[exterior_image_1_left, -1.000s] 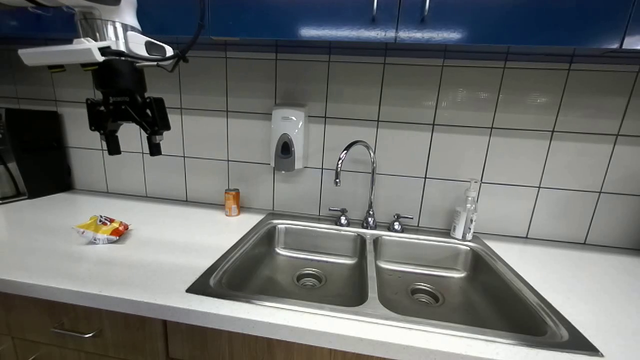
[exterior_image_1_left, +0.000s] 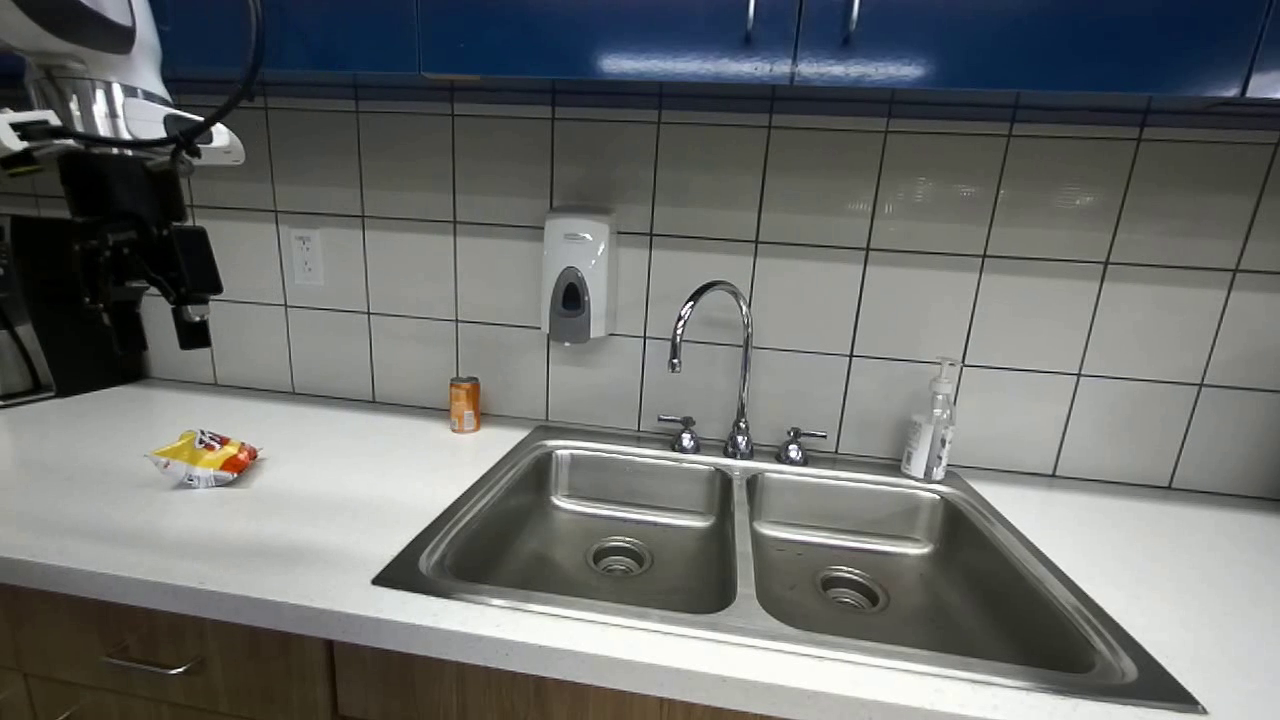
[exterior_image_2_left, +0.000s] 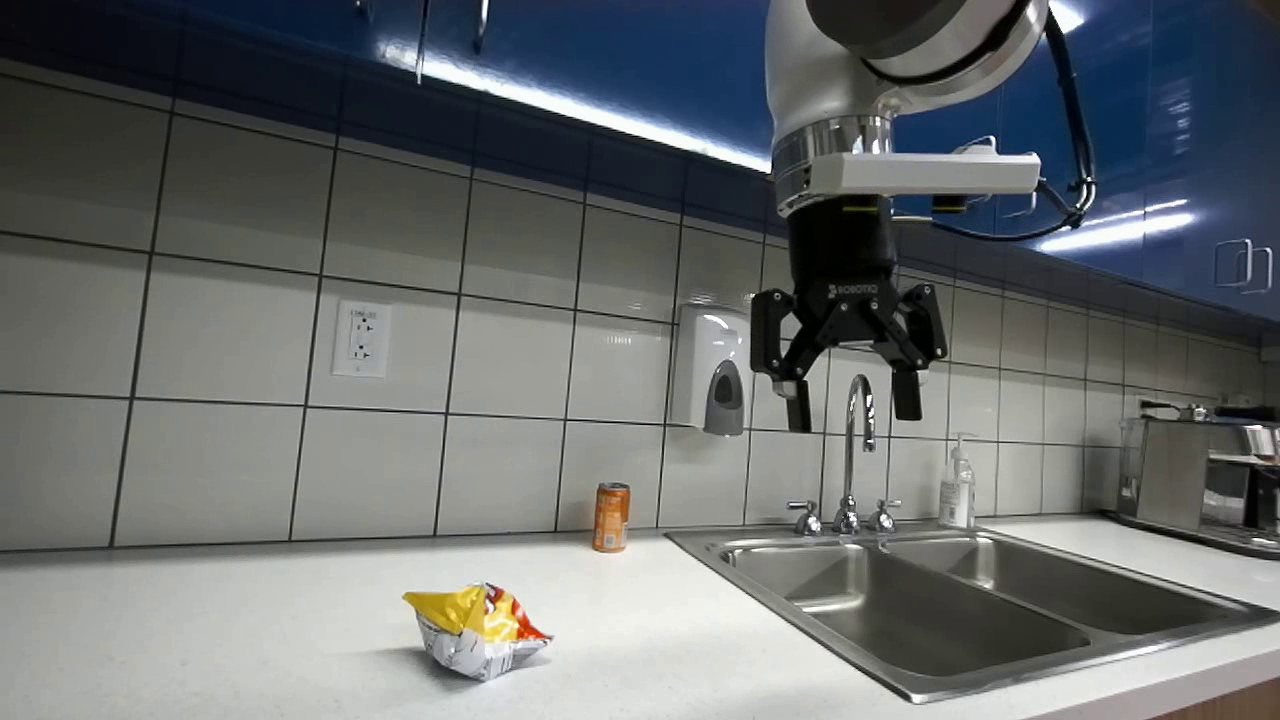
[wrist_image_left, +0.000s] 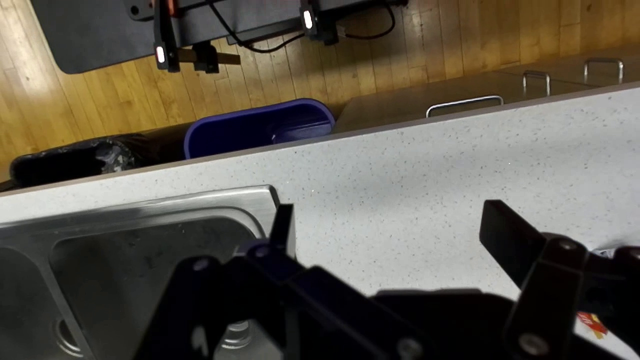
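Observation:
High above the white counter, my black gripper (exterior_image_2_left: 854, 414) hangs open, with nothing between its spread fingertips. A crumpled yellow, red and silver snack bag (exterior_image_1_left: 206, 458) lies on the counter, well below the gripper. In exterior view 2 the bag (exterior_image_2_left: 476, 630) sits in the foreground, left of the arm. Only a red and yellow scrap of the bag (wrist_image_left: 592, 323) shows at the lower right of the wrist view, mostly covered by a finger. An orange can (exterior_image_1_left: 464, 404) stands upright near the tiled wall, between bag and sink.
A steel double sink (exterior_image_1_left: 741, 604) fills the counter's right part, with a tall faucet (exterior_image_1_left: 741, 372) behind it. The soap dispenser (exterior_image_1_left: 578, 276) is wall-mounted. A blue bin (wrist_image_left: 259, 129) stands on the floor by the counter's edge. Counter around the bag is clear.
In exterior view 1 my gripper has moved left, sits slightly lower in view and has turned. It remains open. Bag and can have stayed in place.

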